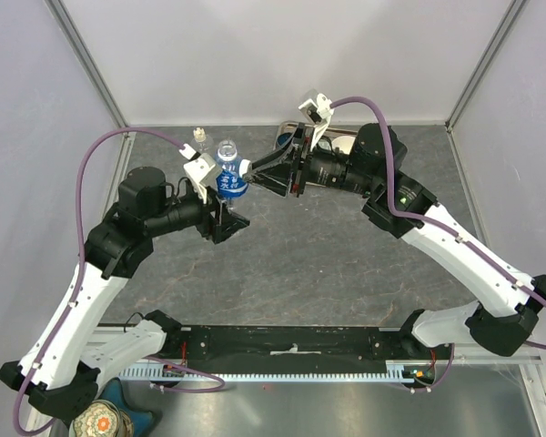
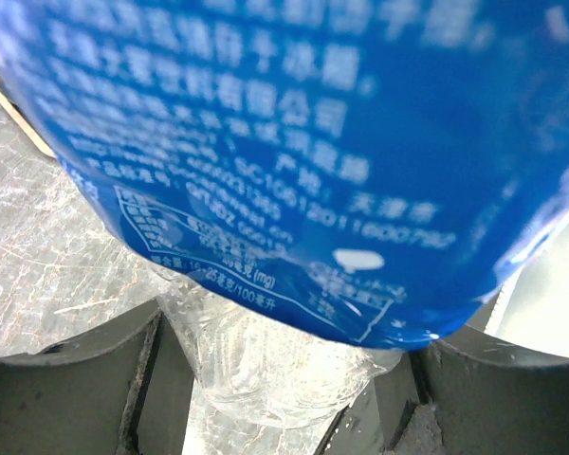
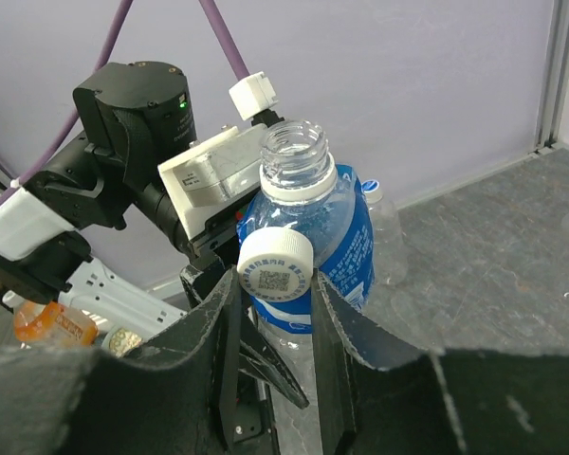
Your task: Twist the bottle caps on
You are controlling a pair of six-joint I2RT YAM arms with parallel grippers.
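Observation:
My left gripper (image 1: 226, 218) is shut on a clear bottle (image 1: 227, 153) with a blue label. In the left wrist view that label (image 2: 294, 171) fills the upper part, and the clear base (image 2: 275, 365) is between the two fingers. The bottle's open mouth (image 3: 296, 147) shows bare threads in the right wrist view. My right gripper is shut on a white cap (image 3: 276, 263) by its fingertips. The cap appears beside the bottle's shoulder in the top view, apart from the mouth and turned sideways.
Another clear bottle (image 3: 387, 237) with a blue and white cap stands behind the held one in the right wrist view. A tray (image 1: 285, 130) lies at the back, partly hidden by the right arm. An orange bottle (image 3: 55, 325) shows at lower left. The middle tabletop (image 1: 300, 255) is clear.

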